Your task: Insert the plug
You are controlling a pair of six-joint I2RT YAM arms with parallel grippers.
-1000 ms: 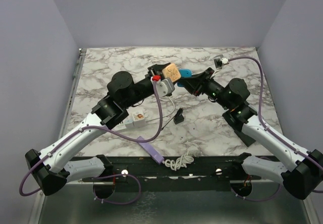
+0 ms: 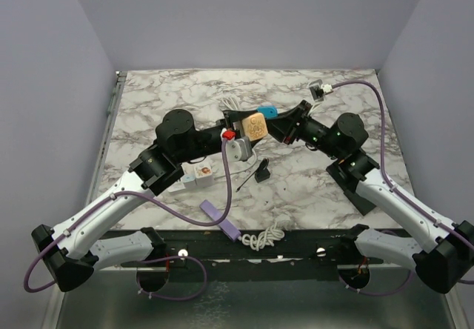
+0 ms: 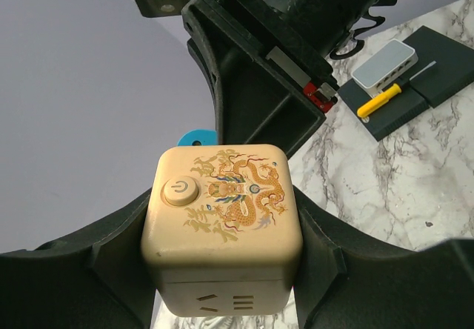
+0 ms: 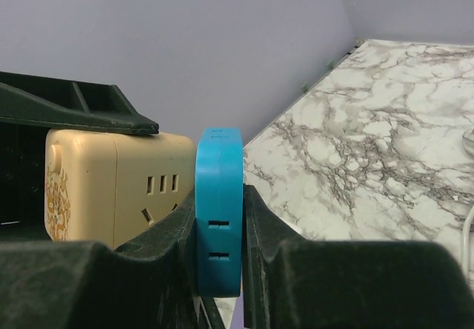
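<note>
A cream cube socket (image 3: 222,225) with a gold dragon print and a power button is clamped in my left gripper (image 2: 248,125). Slots show on the socket's side (image 4: 155,188) in the right wrist view. My right gripper is shut on a flat blue plug (image 4: 219,203), held upright close beside the slotted face. In the top view the blue plug (image 2: 267,112) meets the socket's upper right edge. Any prongs are hidden, so whether they sit in the slots cannot be told.
Below the arms lie a purple strip (image 2: 221,219), a coiled white cord (image 2: 263,238), white socket blocks (image 2: 194,177) and a small black stand (image 2: 262,172). A dark mat (image 3: 433,70) bears a grey box and a yellow screwdriver (image 3: 379,101). The marble table's back is largely clear.
The left arm with the socket has come toward the front of the table. The blue plug and right gripper have shifted only a little; both holds stay shut.
</note>
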